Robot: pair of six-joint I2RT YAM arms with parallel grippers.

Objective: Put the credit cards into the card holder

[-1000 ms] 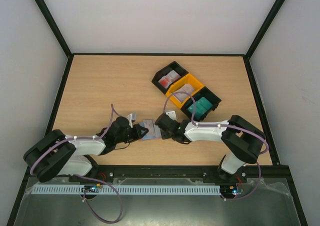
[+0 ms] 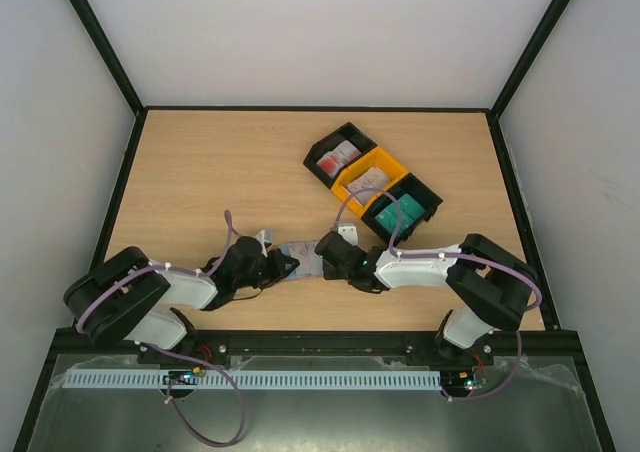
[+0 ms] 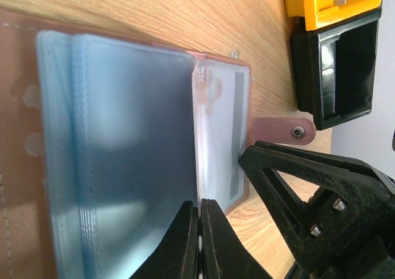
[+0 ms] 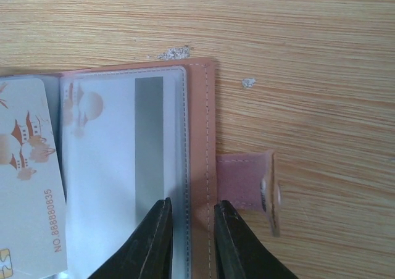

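Note:
The card holder lies open, its brown border (image 4: 200, 118) framing clear pockets, one bluish (image 3: 136, 118) and one whitish (image 4: 102, 174). Seen nearly edge-on in the left wrist view, a white credit card (image 3: 198, 131) stands over the pockets; its printed face (image 4: 31, 186) shows at the left of the right wrist view. My left gripper is shut on its thin edge. My right gripper stands part open above the holder's right border, with nothing gripped. The holder's lower part is hidden by the grippers.
A pink strap (image 4: 244, 180) sticks out from the holder's right side. Beyond it stand black (image 2: 338, 154), yellow (image 2: 370, 177) and teal-filled (image 2: 400, 212) boxes holding cards. The table's back left is free.
The right arm has shifted slightly right and down in the top view. The left arm's elbow has moved a little to the right, its gripper staying at the holder.

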